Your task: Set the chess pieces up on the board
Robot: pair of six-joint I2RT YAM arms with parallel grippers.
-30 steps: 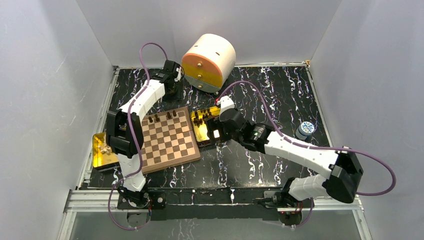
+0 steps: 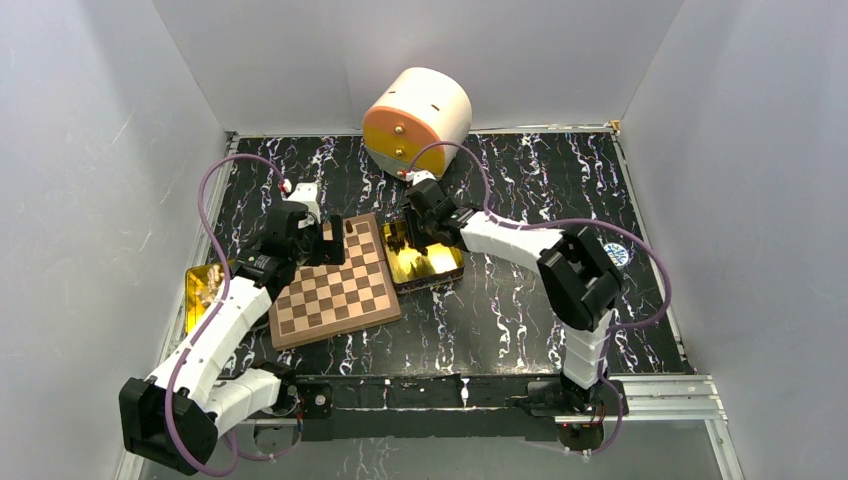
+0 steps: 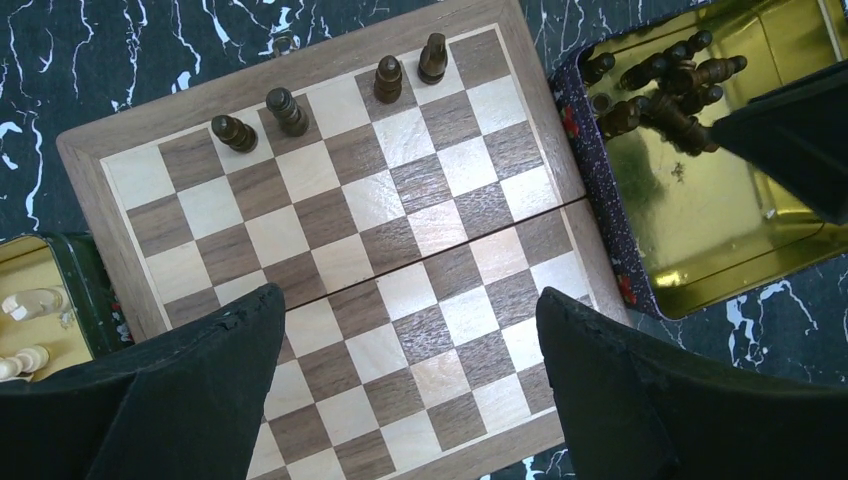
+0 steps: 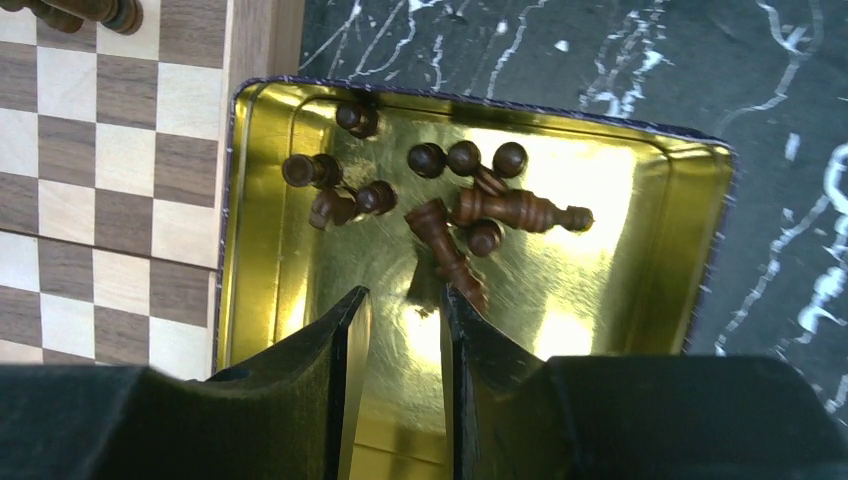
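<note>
The wooden chessboard lies flat. On its far row stand dark pieces: a left pair side by side, and a right pair nearer the corner. More dark pieces lie and stand inside the gold-lined tin right of the board. Over the board hangs my left gripper, open and empty. Above the tin is my right gripper, its fingers part open with a narrow gap. Close beyond its tips lies a toppled dark piece; nothing shows between the fingers.
Pale pieces lie in another tin on the left. A barrel-shaped cabinet stands at the back. A round-topped object is at the right. The marble tabletop is clear at the front right.
My left gripper has come from behind the board forward over its far part. The right gripper has shifted slightly left and back over the tin, with its arm swinging inward.
</note>
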